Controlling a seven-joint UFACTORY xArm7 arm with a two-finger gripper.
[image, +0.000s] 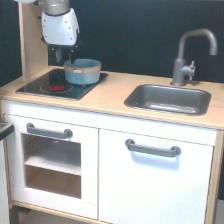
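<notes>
A blue-grey pot (84, 76) stands upright at the right side of the black stovetop (48, 91), with its base close to the stovetop's right edge. My gripper (63, 54) points down from the top left, at the pot's left rim. The dark fingers are small against the dark wall, so I cannot tell whether they are open or shut, or whether they touch the rim.
The sink (168, 98) and its tall faucet (182, 62) occupy the right of the wooden counter (115, 88). Below are an oven door (84, 150) and a white cabinet door (150, 180), both with dark handles. Between pot and sink the counter is bare.
</notes>
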